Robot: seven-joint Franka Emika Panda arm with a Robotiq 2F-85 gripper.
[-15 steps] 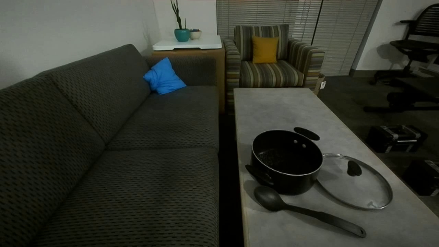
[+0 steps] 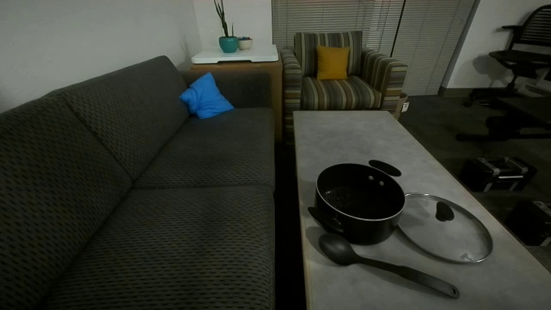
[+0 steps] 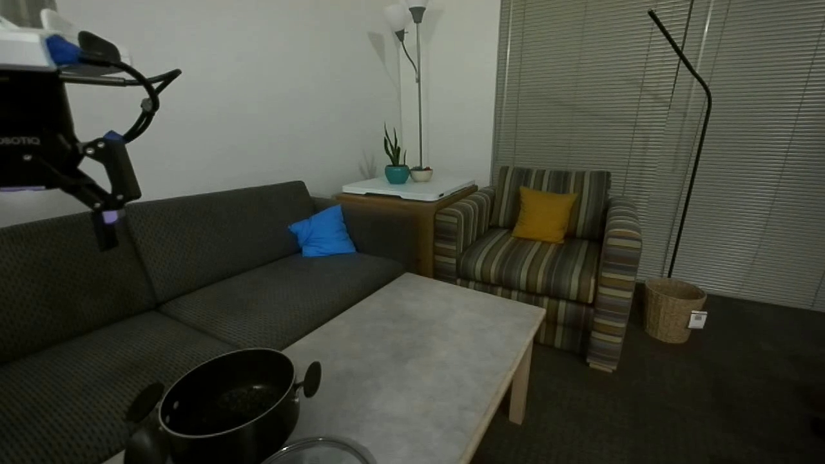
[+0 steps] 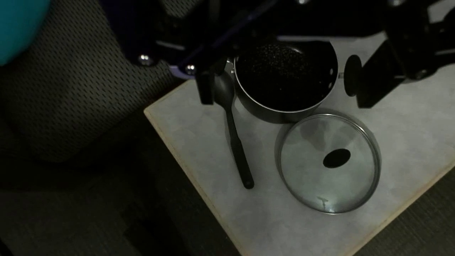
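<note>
A black pot with two side handles stands uncovered on the grey table, its inside empty as far as shows. The glass lid with a dark oval knob lies beside it, knob up. On the pot's other side rests a black spoon, flat on the tabletop. High above the table, my gripper is open, its fingers wide apart with nothing between them. The wrist view has the pot partly hidden behind the gripper's body. In exterior view 2 one finger shows at the upper left; only part of the spoon is in sight there, at the bottom left beside the pot.
A dark sofa with a blue pillow runs along the table. At the far end stands a striped armchair with a yellow pillow. The table's far half is bare.
</note>
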